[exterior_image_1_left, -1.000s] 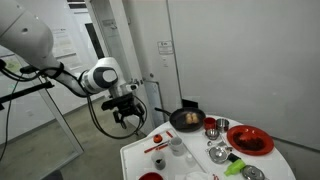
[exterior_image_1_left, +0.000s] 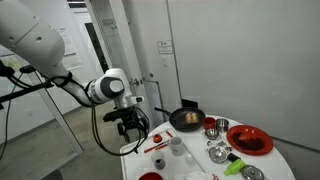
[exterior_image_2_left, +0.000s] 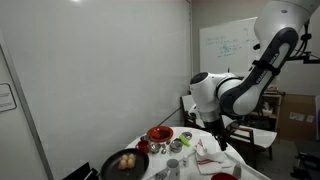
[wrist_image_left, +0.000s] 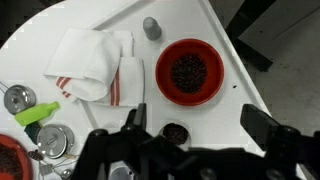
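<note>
My gripper stands open above the white table in the wrist view, its dark fingers well apart and nothing held between them. Below the gap sits a small cup (wrist_image_left: 176, 132) with dark contents. Just beyond it is a red bowl (wrist_image_left: 190, 85) holding dark beans or grains. To the left lies a folded white cloth (wrist_image_left: 88, 58) with red stripes. In the first exterior view the gripper (exterior_image_1_left: 133, 122) hangs over the table's left side, clear of the objects.
A black pan (exterior_image_1_left: 187, 116) with brownish food, a large red bowl (exterior_image_1_left: 250, 139), a light mug (exterior_image_1_left: 177, 146) and a green-handled item (exterior_image_1_left: 234, 167) stand around the table. A small grey object (wrist_image_left: 152, 28) is near its edge. Bare table shows right of the beans bowl.
In the first exterior view my arm and gripper have come slightly lower and to the right. The objects on the table look unmoved.
</note>
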